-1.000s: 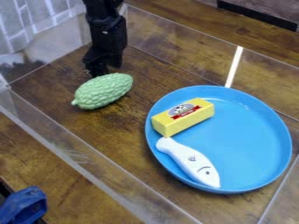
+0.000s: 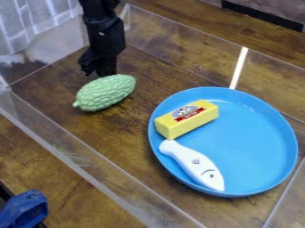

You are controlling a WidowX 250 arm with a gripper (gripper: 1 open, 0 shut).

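My black gripper [image 2: 98,62] hangs at the back left of the camera view, shut, with nothing visible between its fingers, just behind a green bumpy vegetable [image 2: 105,93] lying on the wooden floor of the workspace. A blue plate [image 2: 256,142] on the right holds a yellow box [image 2: 187,119] with a printed picture and a white fish toy [image 2: 193,166].
Clear plastic walls [image 2: 30,36] bound the workspace at left and front. A white strip [image 2: 238,68] lies behind the plate. A blue object [image 2: 21,210] sits outside at the lower left. Bare wood is clear between the vegetable and the back.
My gripper has shifted slightly at the back left, a little toward the left and down. The objects have not visibly moved.
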